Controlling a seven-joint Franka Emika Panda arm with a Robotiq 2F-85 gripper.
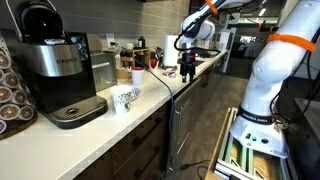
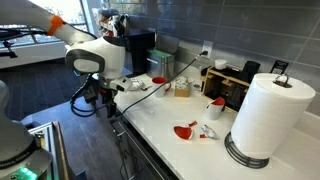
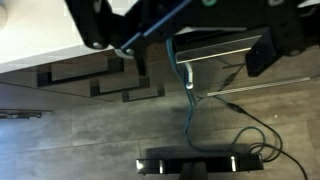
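My gripper is open and hangs in front of the counter's edge, over the floor side, in exterior view 1. In exterior view 2 the same gripper shows at the left, off the counter. The wrist view looks down past the spread dark fingers onto grey floor and drawer fronts with bar handles. Nothing visible but a blue cable lies between the fingers. A blue cable runs down through that view, passing between them.
The white counter carries a patterned mug, a coffee machine, a red mug, a red item and a paper towel roll. The blue cable hangs over the front edge. The floor beside the drawers is mostly clear.
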